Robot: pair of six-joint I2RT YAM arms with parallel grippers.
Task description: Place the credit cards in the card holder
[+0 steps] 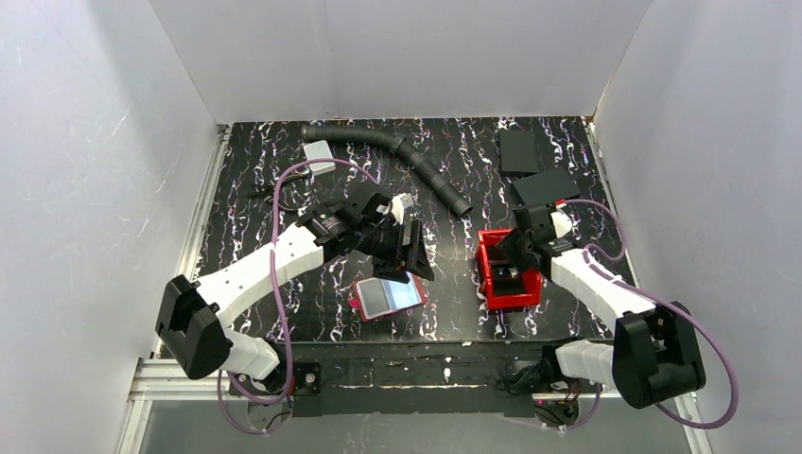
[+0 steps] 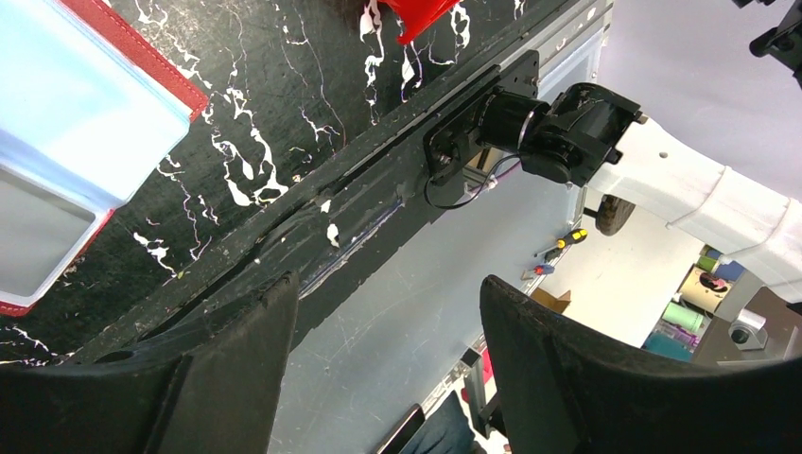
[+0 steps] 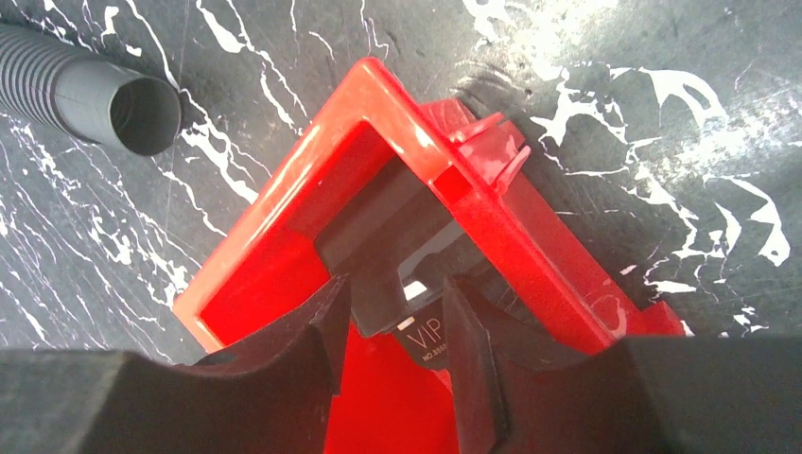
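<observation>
The card holder [image 1: 385,298], red-edged with clear sleeves, lies open at the front centre; its sleeves [image 2: 76,113] fill the left of the left wrist view. My left gripper [image 1: 409,260] hangs above it, open and empty. A red plastic box [image 1: 511,300] sits to the right, holding dark cards [image 3: 392,246], one printed VIP. My right gripper is over the box, its fingers part open at the dark cards; whether they touch one is unclear.
A ribbed hose [image 1: 426,165] curves behind. Two black slabs [image 1: 517,151] lie back right, a white block [image 1: 320,156] and dark tools back left. The table between holder and box is clear.
</observation>
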